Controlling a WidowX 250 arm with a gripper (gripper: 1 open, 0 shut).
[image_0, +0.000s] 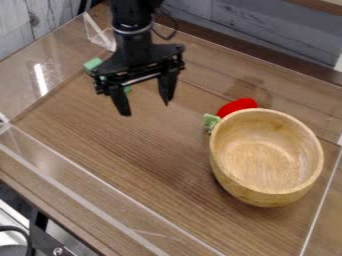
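The black gripper (142, 92) hangs open over the left-centre of the wooden table, its two fingers spread apart. A green block (94, 63) lies behind it, largely hidden by the gripper and arm. To the right, a red object (238, 106) with a green end (211, 123) lies just behind a large beige bowl (263, 187); the green end is partly hidden by the bowl.
The wooden table (134, 190) is clear across the front left and middle. A wall runs along the back. A black cable (14, 232) shows at the bottom left corner.
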